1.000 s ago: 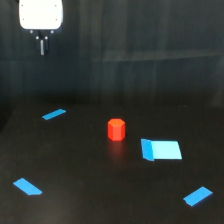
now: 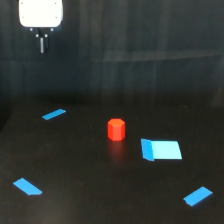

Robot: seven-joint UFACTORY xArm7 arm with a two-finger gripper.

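A small red block with a six-sided outline (image 2: 117,130) stands on the black surface near the middle of the camera view. To its right and slightly nearer the camera lies a pale blue square (image 2: 166,150), apart from the block. My gripper (image 2: 42,46) hangs at the top left below a white arm part (image 2: 41,12), high above the surface and well away from the block. Its fingers are too small and dark to tell how they stand. Nothing shows hanging from them.
Blue tape strips lie at the back left (image 2: 54,114), front left (image 2: 27,187) and front right (image 2: 198,196). Another blue strip (image 2: 147,150) touches the pale square's left edge. A dark curtain (image 2: 140,60) hangs behind. The surface around the block is otherwise clear.
My gripper and the white arm part sit very slightly higher now, and the fingers look a little different. The red block and the pale square have not moved.
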